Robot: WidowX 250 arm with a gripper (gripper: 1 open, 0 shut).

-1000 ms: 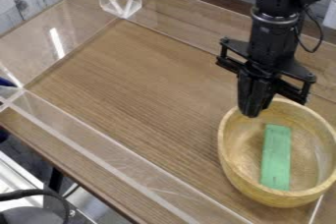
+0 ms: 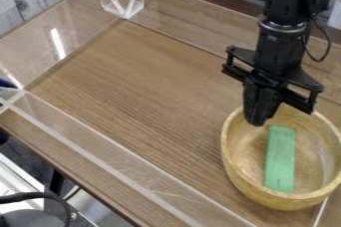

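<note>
The black gripper [image 2: 260, 112] points down just over the back-left rim of a cream, round bowl [image 2: 242, 167] at the right of the camera view. Its tip is narrow and dark, with nothing visible between the fingers; it looks shut. A green oblong object [image 2: 280, 161] lies inside the bowl, below and to the right of the fingertips.
The wooden table top [image 2: 120, 82] is clear to the left and behind. Clear plastic edging runs along its sides. A dark cable and base [image 2: 27, 217] sit at the bottom left corner.
The gripper has shifted very slightly; the bowl and the green object look unmoved.
</note>
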